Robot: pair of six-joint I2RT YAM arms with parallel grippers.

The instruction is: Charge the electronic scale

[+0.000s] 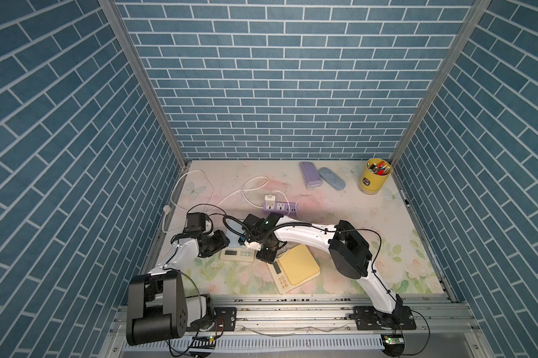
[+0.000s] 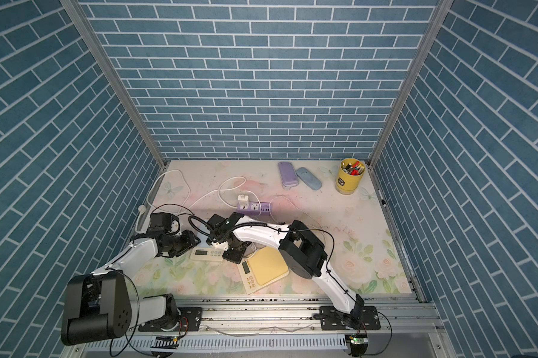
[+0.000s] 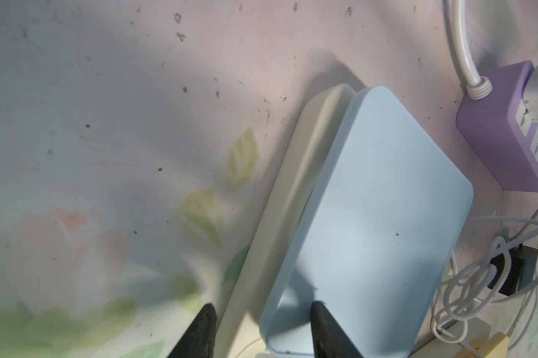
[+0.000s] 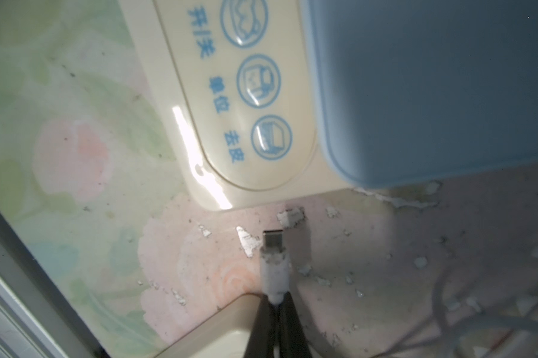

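A cream scale with a light blue pan [image 3: 367, 226] lies on the table; its buttons [image 4: 258, 81] face the front. My right gripper is shut on a white USB-C plug [image 4: 274, 268], whose metal tip points at the scale's long side, a little apart from it in the view. My left gripper is part open at the scale's left edge, one finger beside the cream body, the other over the blue pan. Whether it touches is unclear.
A purple power strip [image 3: 495, 143] with a white adapter stands behind the scale, among loose cables. A second, yellow scale [image 1: 295, 265] lies front right. Pouches [image 1: 310, 174] and a pen cup [image 1: 371, 182] sit at the back right.
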